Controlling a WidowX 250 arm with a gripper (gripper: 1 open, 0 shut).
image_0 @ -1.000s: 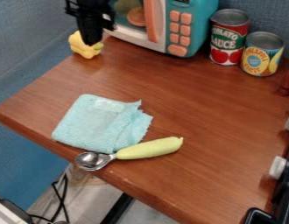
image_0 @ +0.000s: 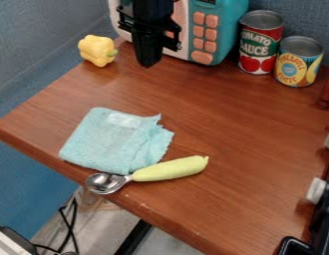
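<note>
The black gripper [image_0: 150, 40] hangs in front of the toy microwave [image_0: 204, 30] at the top of the view, its fingers pointing down; whether they are open or shut is hard to make out. A yellow pepper [image_0: 97, 50] sits at the back left of the wooden table, left of the gripper. A folded light blue cloth [image_0: 114, 139] lies near the front left, with a metal scoop [image_0: 106, 182] and a pale green corn-like piece [image_0: 171, 168] just in front of it.
A tomato sauce can [image_0: 259, 45] and a yellow-labelled can [image_0: 299, 63] stand at the back right. A black appliance with white knobs lines the right edge [image_0: 312, 224]. The table's middle is clear.
The gripper has moved rightward from beside the yellow pepper to in front of the microwave. The pepper and the other objects look unmoved.
</note>
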